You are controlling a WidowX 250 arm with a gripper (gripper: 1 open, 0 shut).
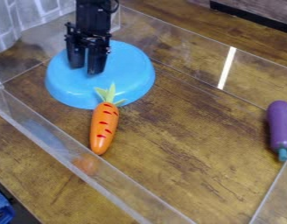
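My black gripper (87, 51) reaches down from the top left over a round blue dish (122, 83), its lower tip over the dish's upper part; whether it is open or shut, or holds anything, is unclear in the dark shape. An orange toy carrot (105, 124) with pale green leaves lies below the dish, leaves at its rim. A purple toy eggplant (279, 127) lies at the far right.
Clear plastic walls edge the wooden surface (181, 162) on several sides. A blue object (0, 208) shows at the bottom left corner. The middle and right of the wood are mostly bare.
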